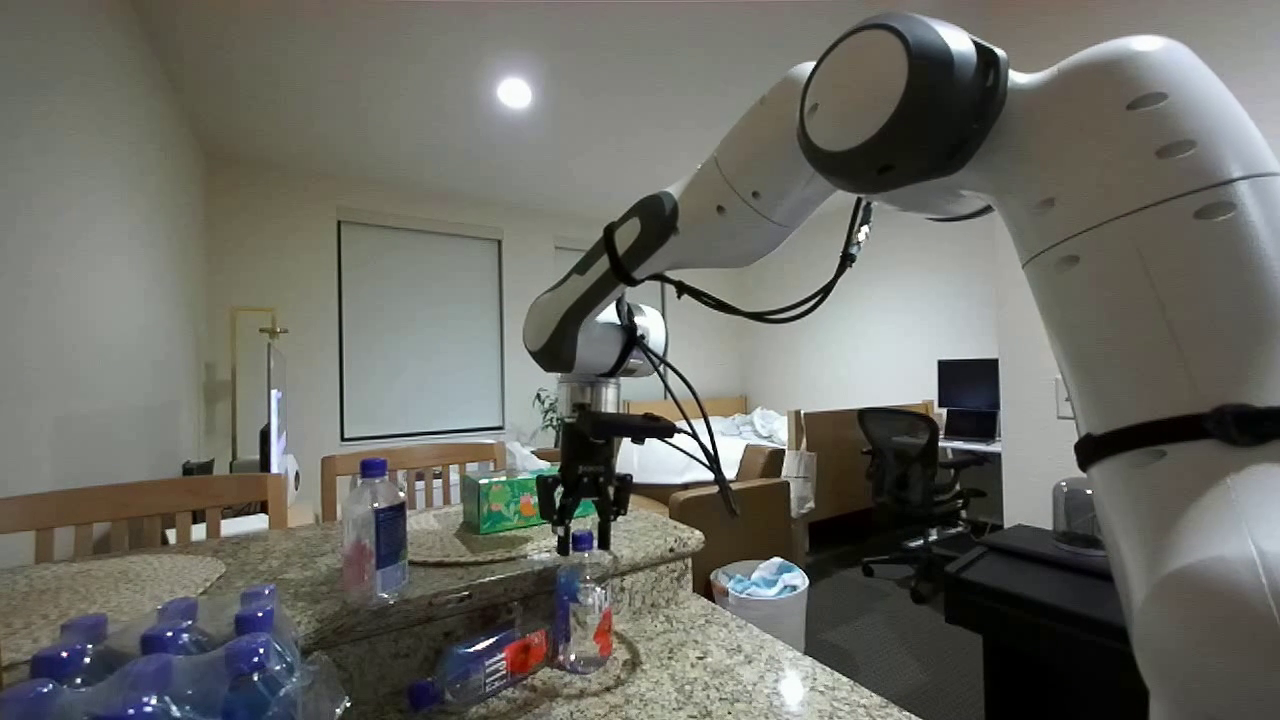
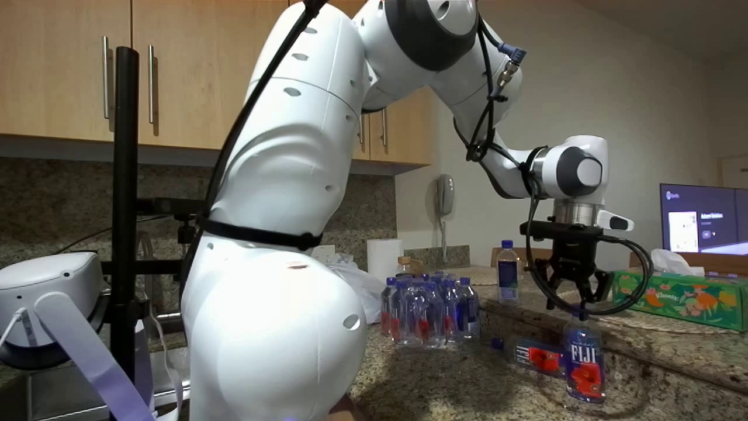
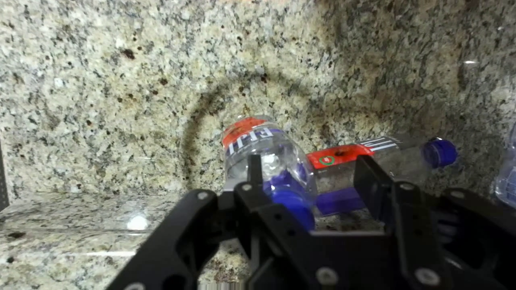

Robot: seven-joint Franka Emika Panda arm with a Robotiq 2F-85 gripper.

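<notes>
A clear Fiji bottle with a blue cap (image 2: 583, 361) stands upright on the lower granite counter. My gripper (image 1: 585, 534) is just above it, its fingers part open around the level of the cap. In the wrist view the blue cap (image 3: 292, 205) shows between the two black fingers, closer to the left one; nothing is clasped. A second Fiji bottle (image 1: 498, 662) lies on its side against the standing one, its cap pointing away, also visible in the wrist view (image 3: 338, 157).
Several wrapped bottles (image 2: 428, 309) stand on the lower counter. On the raised ledge are another bottle (image 1: 375, 534) and a green tissue box (image 2: 680, 298), close beside my gripper. Bare counter (image 3: 96, 96) lies on the near side of the standing bottle.
</notes>
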